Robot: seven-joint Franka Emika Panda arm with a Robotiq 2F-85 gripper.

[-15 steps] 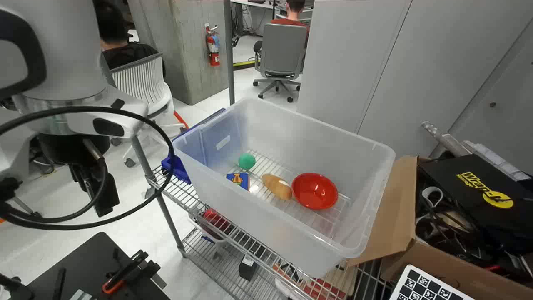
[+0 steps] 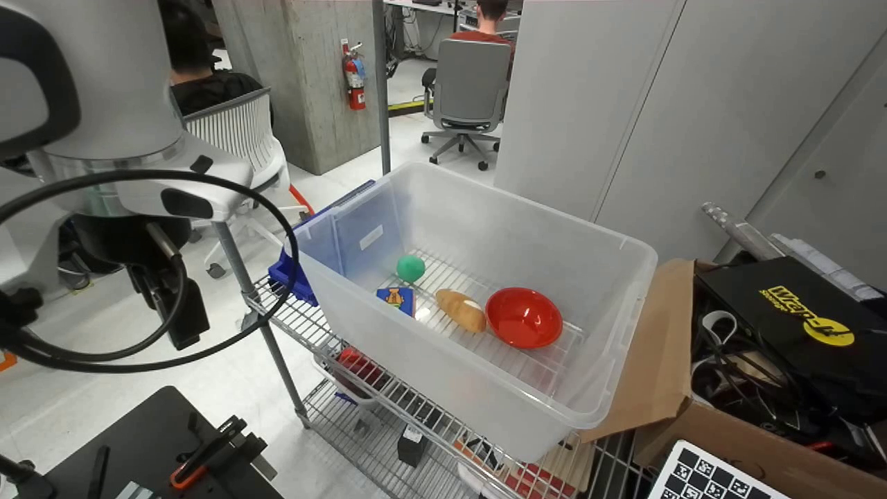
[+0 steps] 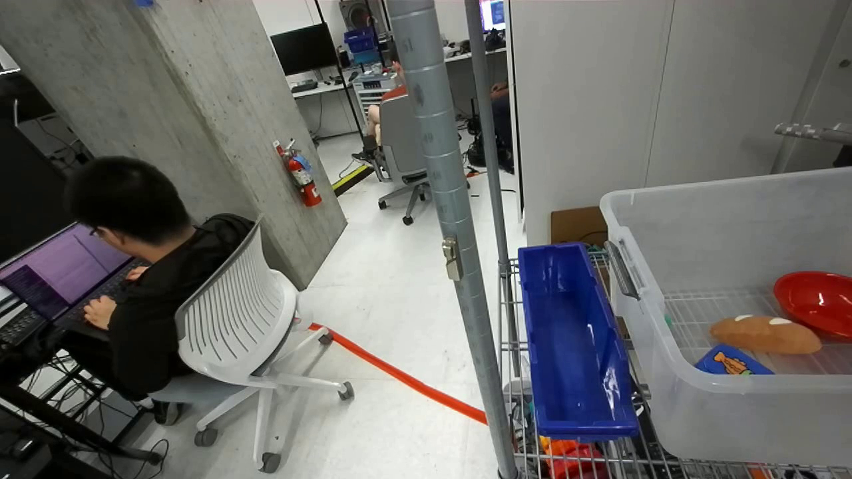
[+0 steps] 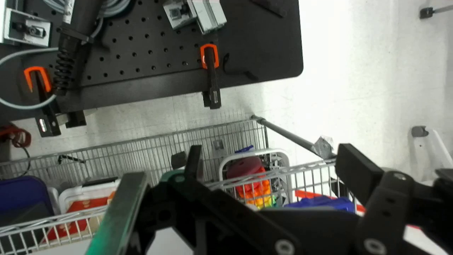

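Observation:
My gripper is open in the wrist view, its two dark fingers [image 4: 359,172] wide apart with nothing held between them. In exterior view 1 its black finger [image 2: 190,316] hangs left of a large translucent bin [image 2: 615,366], outside the bin wall. Inside the bin lie a green ball [image 2: 411,267], a toy cube with a blue picture face [image 2: 397,299], a brown bread-like item [image 2: 459,310] and a red bowl [image 2: 524,317]. The bread touches or nearly touches the bowl. Exterior view 2 does not show the gripper.
The bin stands on a wire rack [image 2: 320,333]. A blue tray [image 3: 575,343] sits beside it. To the right is a cardboard box [image 2: 665,357] full of cables. A black table [image 4: 263,46] with orange clamps lies below the arm. A metal post [image 3: 443,191] rises near the tray.
In exterior view 1 the arm and gripper have shifted slightly up and to the right. The bin and its contents have not moved.

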